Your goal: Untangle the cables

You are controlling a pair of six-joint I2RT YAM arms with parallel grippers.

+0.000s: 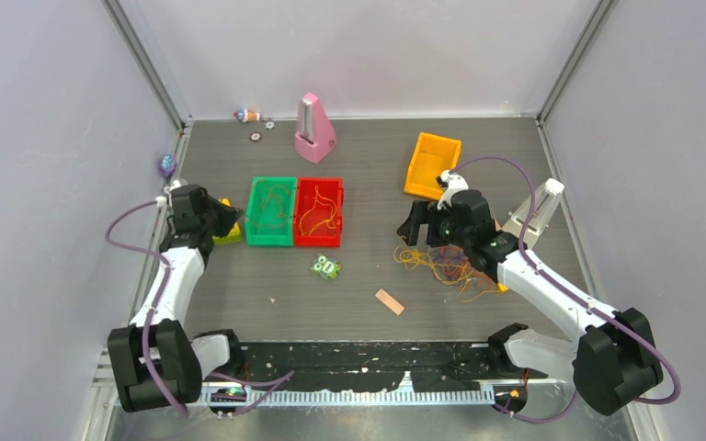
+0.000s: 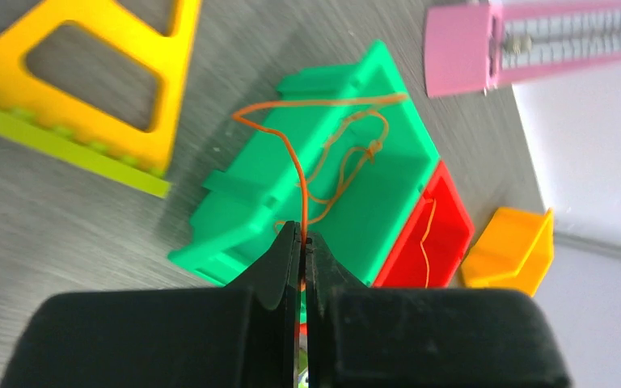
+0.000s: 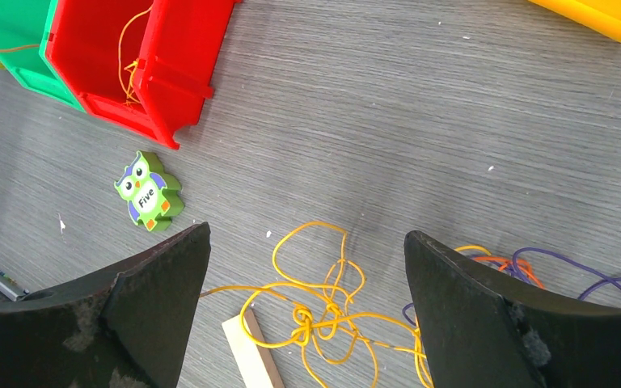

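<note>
At the left edge of the green bin [image 1: 270,241], my left gripper [image 1: 238,215] is shut, with a thin orange cable [image 2: 293,158] between its fingertips. That cable rises over the green bin's wall in the left wrist view; another lighter orange cable [image 2: 344,179] lies inside. A yellow-orange cable [image 1: 317,220] rests in the red bin [image 1: 317,242]. My right gripper stands open and empty above the tangle on the right. Below it shows a knotted yellow cable [image 3: 321,322], beside purple cable [image 3: 566,260] and a bit of orange one [image 3: 525,267].
A yellow toy piece [image 2: 141,97] stands left of the green bin. An owl block [image 1: 325,266], a wooden block [image 1: 389,301], a pink metronome [image 1: 315,133] and an orange-yellow bin [image 1: 432,163] lie around. The table between the red bin and the right gripper is clear.
</note>
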